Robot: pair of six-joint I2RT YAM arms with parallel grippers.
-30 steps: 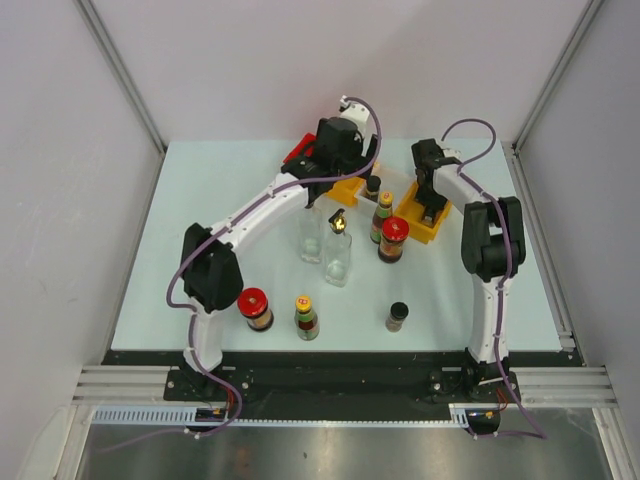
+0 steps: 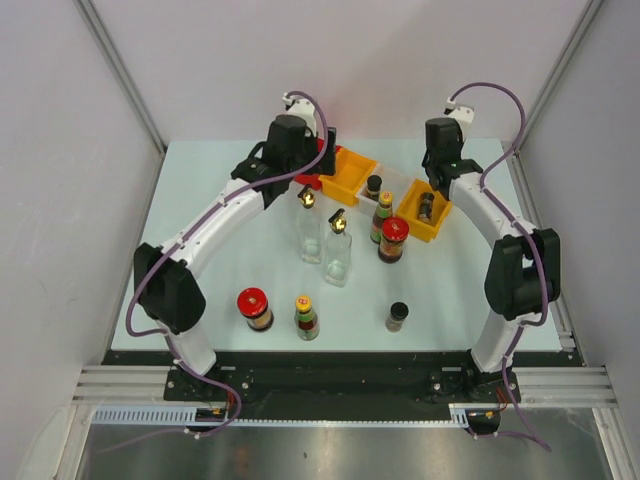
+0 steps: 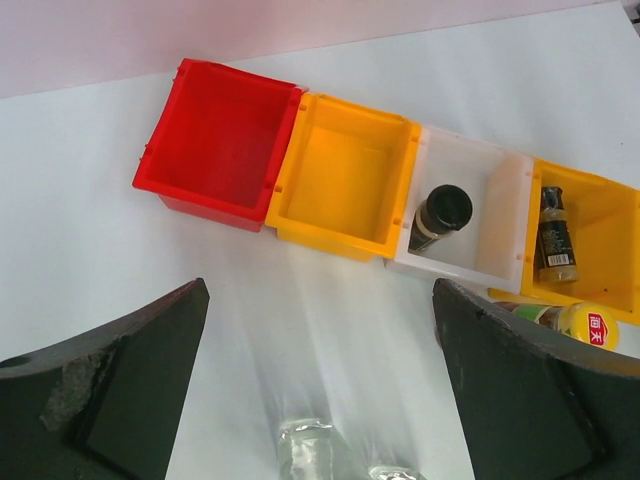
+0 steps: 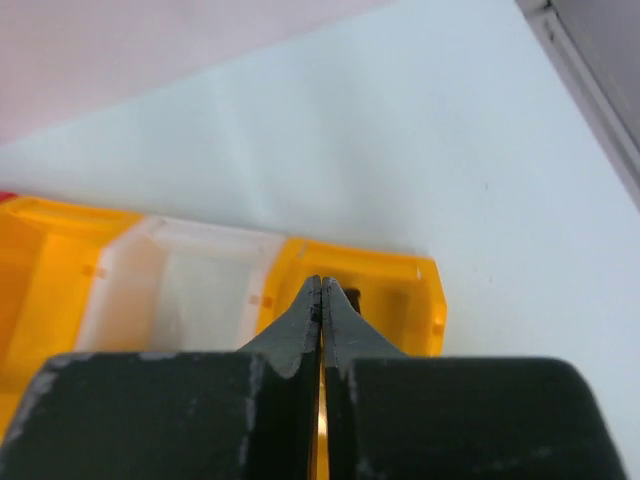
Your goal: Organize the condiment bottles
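Observation:
In the right yellow bin point(image 3: 610, 205) a dark labelled bottle point(image 3: 555, 235) lies on its side. Above that bin my right gripper is shut, with nothing between its fingers. A black-capped jar point(image 3: 440, 215) stands in the white bin point(image 3: 480, 160). My left gripper is wide open and empty, over the table in front of the bins. A yellow-capped bottle point(image 2: 383, 207) and a red-lidded jar point(image 2: 394, 235) stand by the bins. Nearer the front are another red-lidded jar point(image 2: 255, 305), a yellow-capped bottle point(image 2: 305, 317) and a black-capped shaker point(image 2: 396, 316).
Two clear bottles with gold spouts stand mid-table, one left point(image 2: 309, 235) and one right point(image 2: 337, 255). The red bin point(image 3: 225, 140) and the left yellow bin point(image 3: 350, 165) are empty. Open table lies to the left and at the front right.
My right gripper has risen away from the bottle and gone from partly open to shut; the bottle stays lying in its bin. The left arm has swung leftward, still open.

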